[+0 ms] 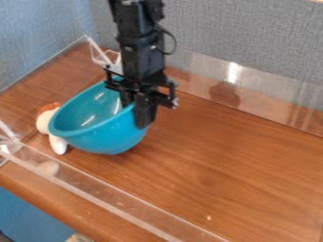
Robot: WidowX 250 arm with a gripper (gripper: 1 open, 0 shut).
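Note:
A blue bowl (pixel 101 130) sits tilted on the left part of the wooden table. My black gripper (pixel 139 102) is over the bowl's right rim, its fingers down at that rim; whether they are closed on it is hard to tell. A small white and orange object (pixel 53 128) lies behind the bowl's left side, partly hidden by it.
The right half of the table is clear. A clear plastic edge strip runs along the front and left. Walls stand at the back and left, and a clear plastic corner piece is at the back left.

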